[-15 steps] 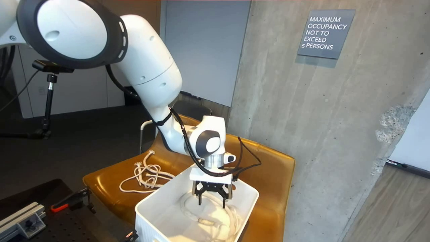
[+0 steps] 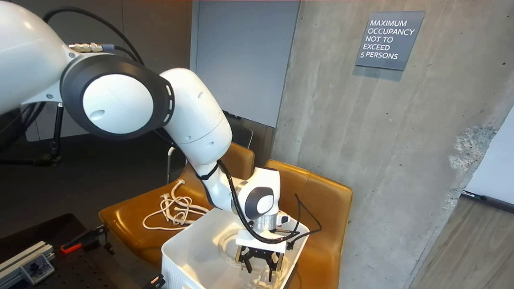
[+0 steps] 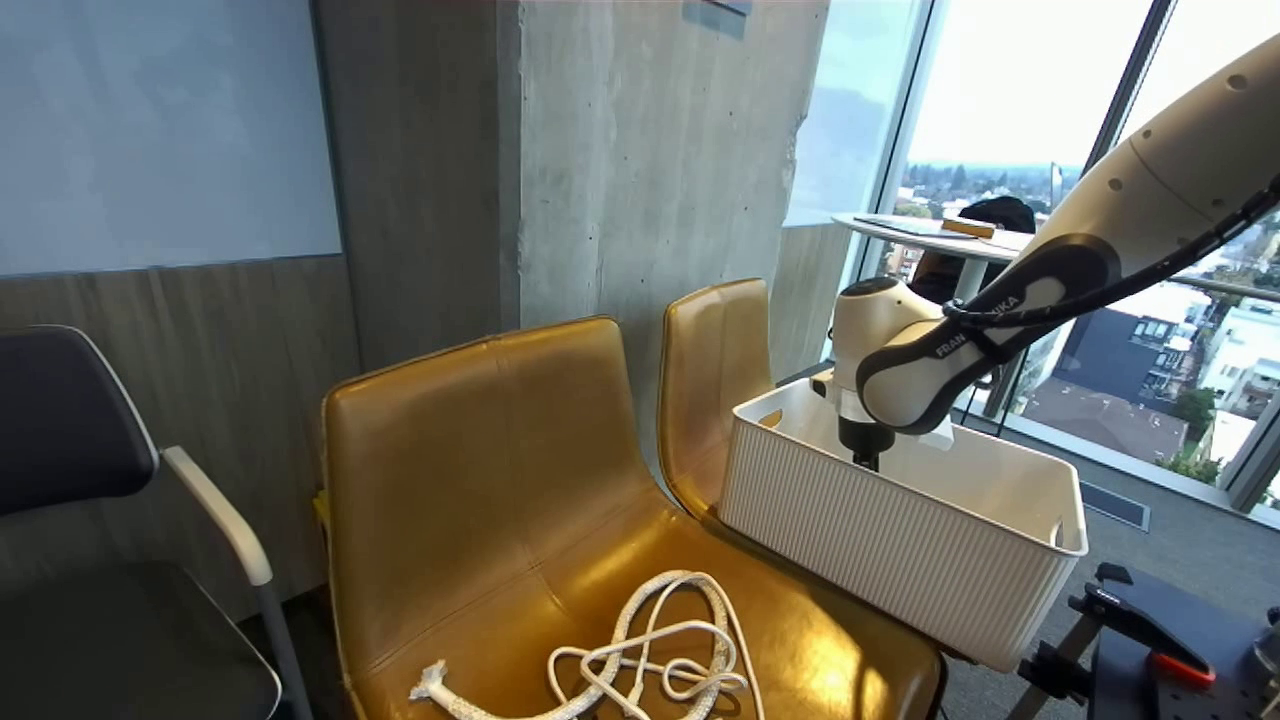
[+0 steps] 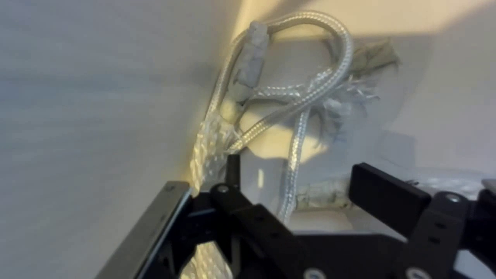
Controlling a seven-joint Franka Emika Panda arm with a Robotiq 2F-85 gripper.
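Observation:
My gripper (image 2: 258,274) is lowered into the white bin (image 2: 180,248), its fingers spread apart with nothing held between them. Seen from the wrist, a thin braided white rope (image 4: 293,158) loops across the bin floor beyond the black fingers (image 4: 389,197). A thicker frayed rope (image 4: 203,153) runs along the bin wall and passes under the left finger; whether they touch I cannot tell. A pale, taped-looking rope end (image 4: 321,194) lies in the gap as the camera sees it. In the second exterior view the bin wall hides the fingertips.
The bin rests on tan chairs (image 3: 480,444). More white rope (image 3: 714,648) lies on the seat outside it. A dark table with a red-marked tool (image 2: 72,248) stands at the left. Bin walls are close around my gripper, especially on the wrist view's left.
The arm has come down and slightly right, taking my gripper from around rim height deeper into the bin. The rope outside has stayed put.

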